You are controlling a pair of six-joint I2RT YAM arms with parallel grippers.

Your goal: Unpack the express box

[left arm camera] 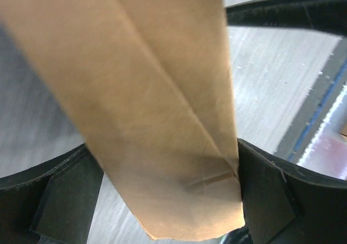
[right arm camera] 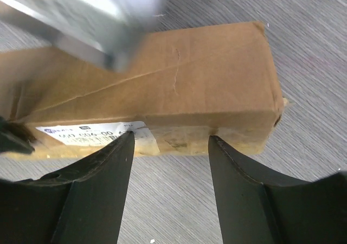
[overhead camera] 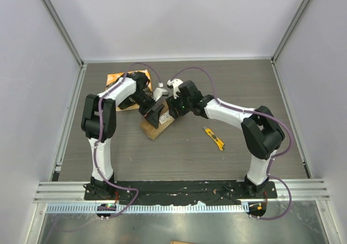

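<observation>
The brown cardboard box [overhead camera: 154,127] lies slantwise near the middle of the table, a white label [right arm camera: 97,133] on one side. My left gripper [overhead camera: 153,117] is around its near-left end; in the left wrist view the box [left arm camera: 168,119] fills the space between widely parted fingers. On the other end, my right gripper [overhead camera: 173,108] has closed part way, and its fingertips [right arm camera: 126,146] meet the box [right arm camera: 211,65] near its clear-taped edge. How deep they reach is hidden. A yellow cutter [overhead camera: 214,139] lies on the table to the right.
An orange sheet with black markings [overhead camera: 115,78] lies at the back left, partly beneath the left arm. Both grippers stand close together over the box. Clear table [overhead camera: 135,162] stretches in front, with more at the back right.
</observation>
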